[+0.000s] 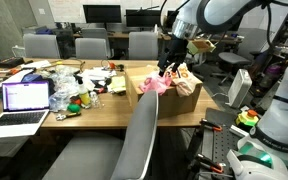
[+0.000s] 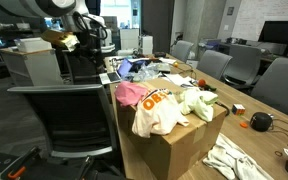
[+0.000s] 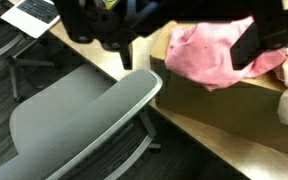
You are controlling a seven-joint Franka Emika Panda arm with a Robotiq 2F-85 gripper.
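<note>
My gripper [image 1: 170, 62] hangs over the near left edge of a cardboard box [image 2: 179, 150] on the table. Its fingers stand apart with nothing between them; in the wrist view the dark fingers [image 3: 260, 42] frame a wide gap. A pink cloth [image 3: 206, 58] drapes over the box rim, below the gripper and apart from it. Beside it a white cloth with orange lettering [image 2: 159, 112] hangs over the box side. A pale cloth [image 2: 199, 102] lies at the box's far corner. The box's inside is mostly hidden.
A grey chair back [image 1: 139, 135] rises close to the table and box. An open laptop [image 1: 22, 108] and scattered small items occupy the table's left part. White cloth [image 2: 234, 158] lies beside the box, near a small, round black device.
</note>
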